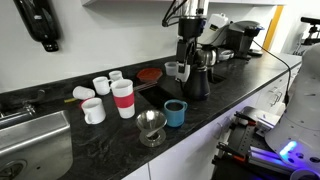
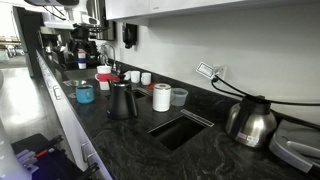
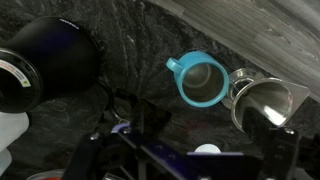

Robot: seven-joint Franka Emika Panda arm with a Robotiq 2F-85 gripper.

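Note:
A blue mug [image 1: 175, 115] stands upright on the dark counter near its front edge. In the wrist view the mug [image 3: 203, 80] is seen from above, its inside looking empty. Beside it is a shiny metal cup [image 1: 151, 124], which in the wrist view [image 3: 268, 101] lies to the mug's right. My gripper [image 1: 184, 68] hangs in the air above the blue mug, clear of it. Its fingers [image 3: 143, 113] are spread wide in the wrist view, with nothing held between them.
A black pitcher [image 2: 122, 101] stands close behind the mug. A white cup with a red band [image 1: 123, 98] and several white mugs are farther left, near a sink [image 1: 35, 145]. A red plate [image 1: 149, 74] lies at the back. The counter [image 2: 210, 155] holding a paper towel roll, a plastic tub and a steel kettle extends past the pitcher.

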